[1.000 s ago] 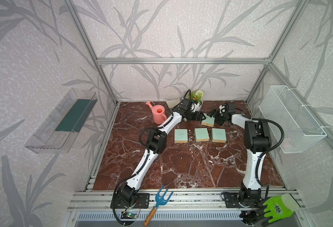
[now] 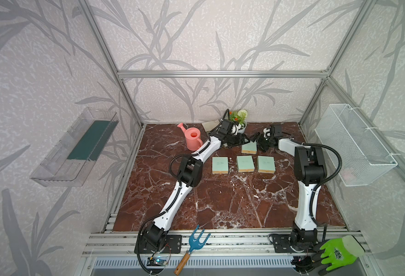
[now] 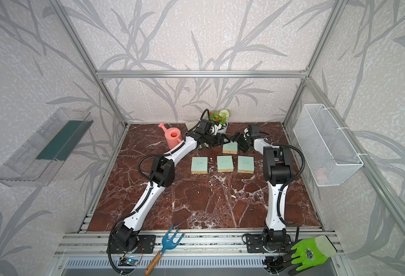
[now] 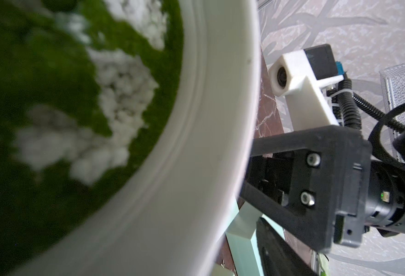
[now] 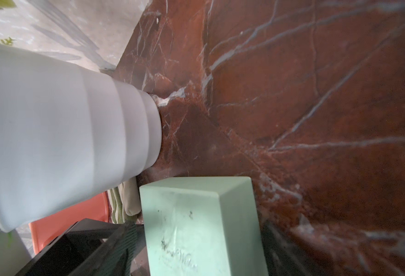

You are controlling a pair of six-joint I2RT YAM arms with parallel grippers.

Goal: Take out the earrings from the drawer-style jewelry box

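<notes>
The jewelry box, a pale green block, is tilted in the right wrist view (image 5: 188,230) and shows near the back of the table in the top left view (image 2: 249,148). My right gripper (image 2: 257,141) stands open around it, one finger (image 5: 117,250) on each side; the right-hand finger looks against the box. At the box's back left corner is my left gripper (image 2: 243,139). In the left wrist view a plant pot covers most of its fingers, with one dark finger (image 4: 280,253) near the green box. No earrings can be made out.
A white plant pot (image 5: 64,133) stands close behind the box. Several more green boxes, such as the leftmost box (image 2: 220,164), lie in a front row. A pink watering can (image 2: 193,139) is to the left. The table's front half is otherwise clear.
My right gripper and the box have shifted slightly left, and the box has turned straighter to the front. My left gripper has barely moved.
</notes>
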